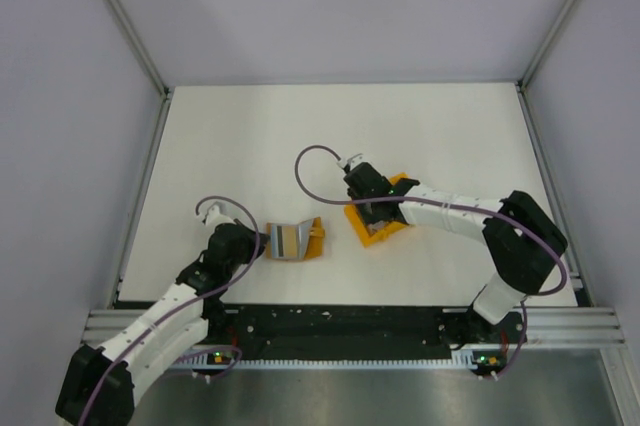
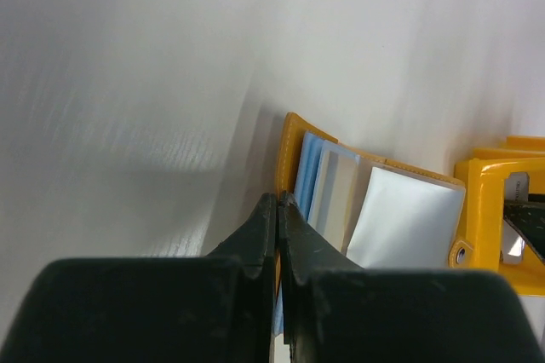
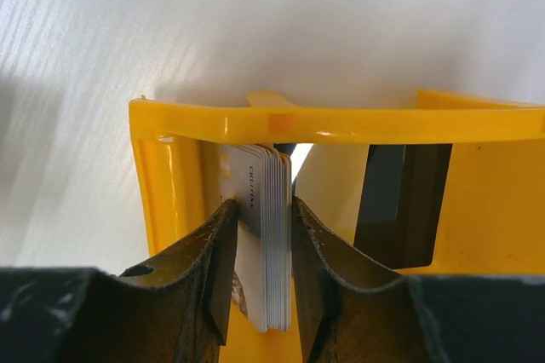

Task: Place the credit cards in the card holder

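Observation:
The tan card holder (image 1: pixel 315 239) lies open at the left front of the table, cards showing in its pockets. My left gripper is shut on the holder's thin edge; in the left wrist view, a tan strip runs between its fingers. Inside a yellow tray (image 3: pixel 341 127), a stack of white cards (image 3: pixel 274 235) stands on edge in the left compartment. My right gripper reaches into the tray, part open, one finger on each side of the stack. Whether both fingers touch the cards is unclear.
Darker cards (image 3: pixel 402 201) and a cream one (image 3: pixel 332 184) stand in the tray's neighbouring compartment. The tray's raised front bar crosses just beyond my right fingertips. The back of the white table (image 1: pixel 290 136) is clear.

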